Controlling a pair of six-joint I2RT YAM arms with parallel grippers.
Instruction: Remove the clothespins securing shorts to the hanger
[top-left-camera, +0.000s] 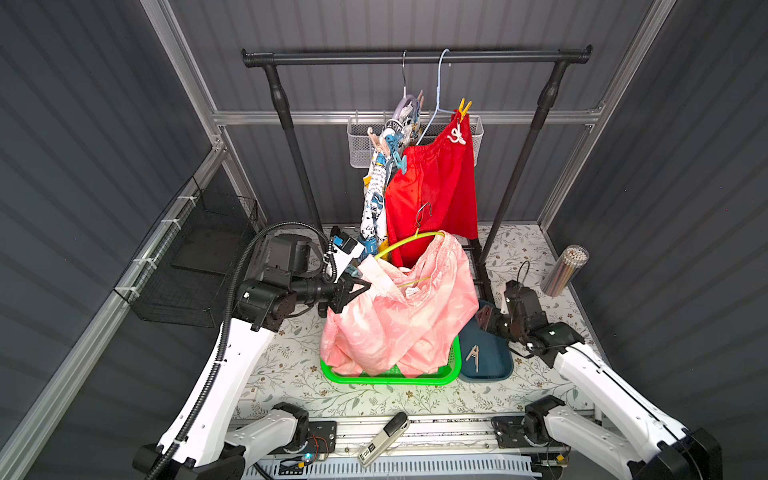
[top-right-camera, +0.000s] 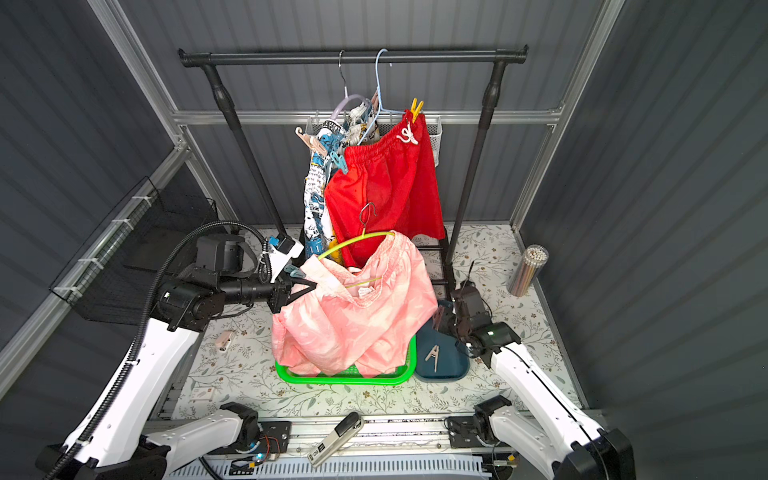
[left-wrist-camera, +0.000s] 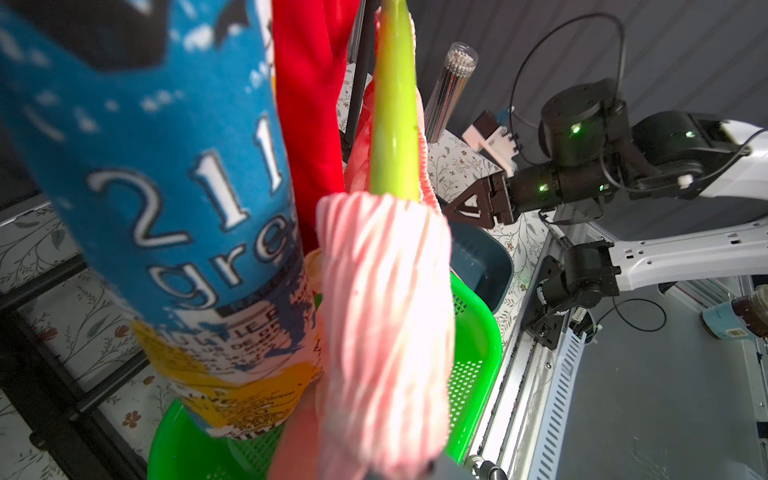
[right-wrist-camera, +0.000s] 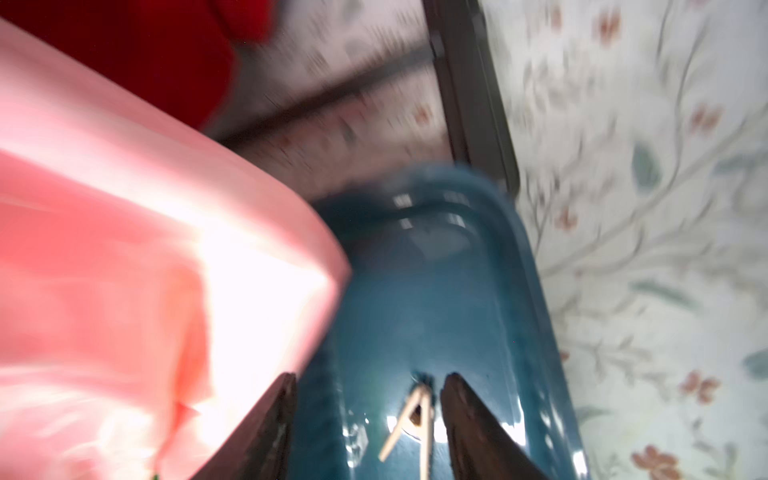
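Pink shorts (top-left-camera: 400, 320) drape from a yellow-green hanger (top-left-camera: 408, 240) over the green basket. My left gripper (top-left-camera: 360, 294) is shut on the shorts' waistband at the left; in the left wrist view the gathered pink waistband (left-wrist-camera: 388, 320) fills the middle below the hanger arm. A wooden clothespin (right-wrist-camera: 421, 412) lies in the dark blue tray (right-wrist-camera: 432, 296). Above that tray stands my right gripper, part open, with nothing between its fingers. Red shorts (top-left-camera: 436, 176) hang behind, a yellow clothespin (top-left-camera: 463, 108) at their upper corner.
Patterned shorts (top-right-camera: 316, 200) hang on the rack at the back left, with blue and beige clothespins. The green basket (top-left-camera: 392, 380) sits under the pink shorts. A clear cylinder of sticks (top-left-camera: 565, 270) stands at the right; a pale tool (top-left-camera: 384, 440) lies in front.
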